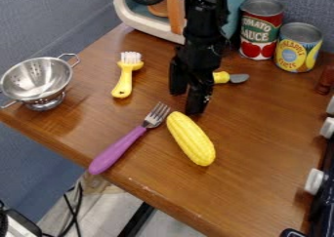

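My black gripper [190, 93] hangs low over the middle of the wooden table, beside a yellow-handled utensil [222, 77] whose silver end points right. The dark fingers hide part of that utensil, and I cannot tell whether they are open or shut. Nearer the front lie a yellow corn cob [190, 140] and a purple-handled fork [116, 149]. A yellow brush [125, 77] lies to the left of the gripper.
A steel colander [34, 80] sits at the table's left edge. Two cans, tomato sauce [260, 31] and a yellow one [298, 48], stand at the back right, near a white toy appliance [145, 13]. A black appliance [319, 192] lines the right edge.
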